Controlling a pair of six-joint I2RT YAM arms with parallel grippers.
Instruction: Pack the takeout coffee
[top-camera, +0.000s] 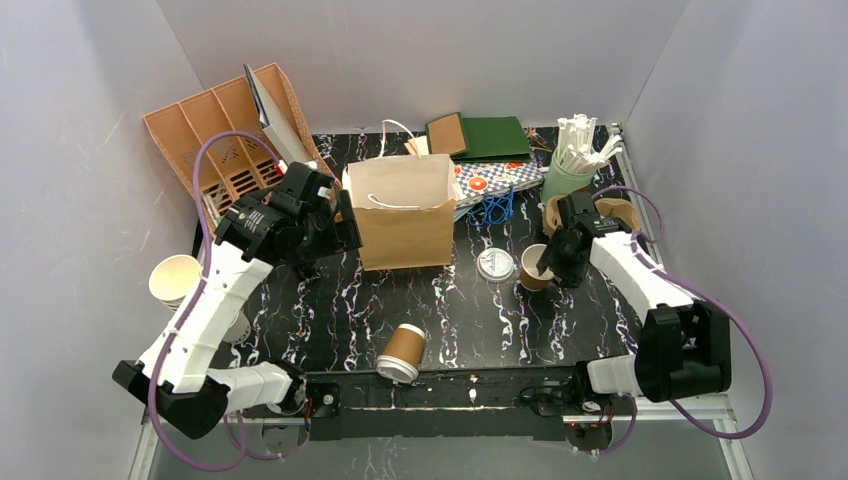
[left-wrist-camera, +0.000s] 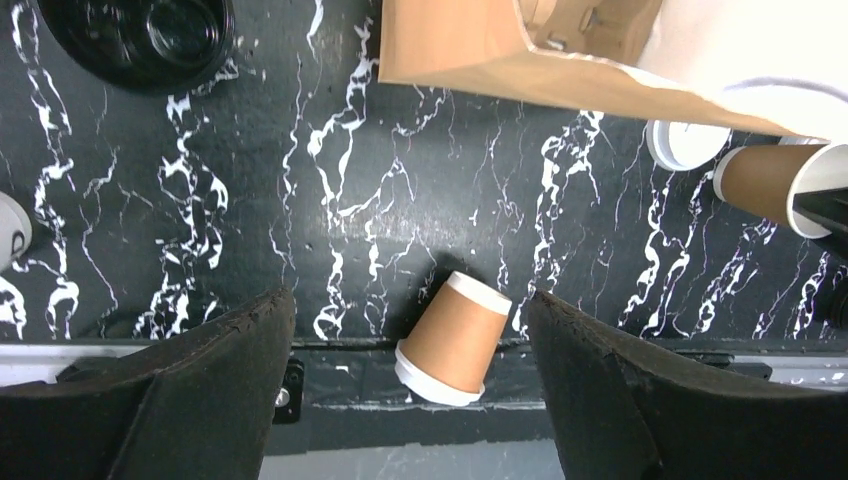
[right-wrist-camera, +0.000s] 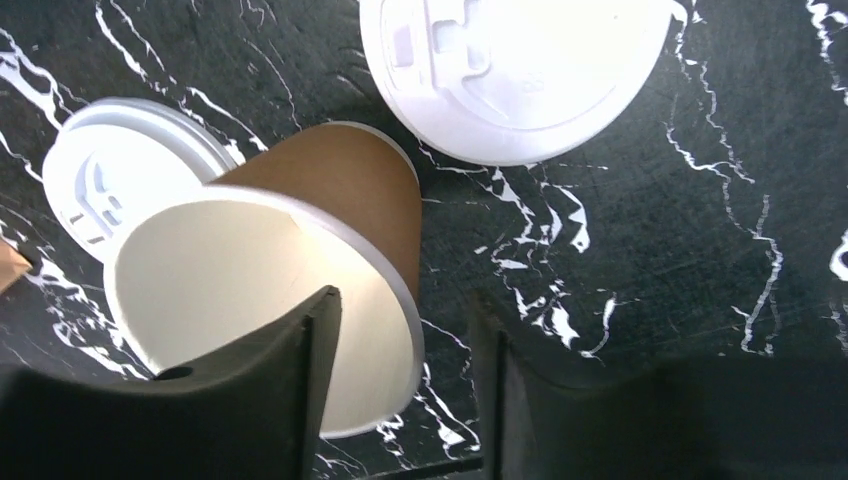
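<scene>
An open kraft paper bag (top-camera: 405, 235) stands mid-table. An empty cup (top-camera: 532, 268) (right-wrist-camera: 310, 170) stands upright beside white lids (top-camera: 495, 263) (right-wrist-camera: 510, 70). My right gripper (top-camera: 560, 262) is open at that cup's rim, one finger in front of its mouth. My left gripper (top-camera: 335, 230) hangs left of the bag, open, fingers spread over the table. A lidded cup (top-camera: 403, 349) (left-wrist-camera: 450, 335) lies on its side at the front edge.
An orange organizer (top-camera: 190, 140) stands back left, cup stacks (top-camera: 175, 280) at left. Folded bags, blue cord (top-camera: 492, 208) and a straw holder (top-camera: 565, 180) line the back.
</scene>
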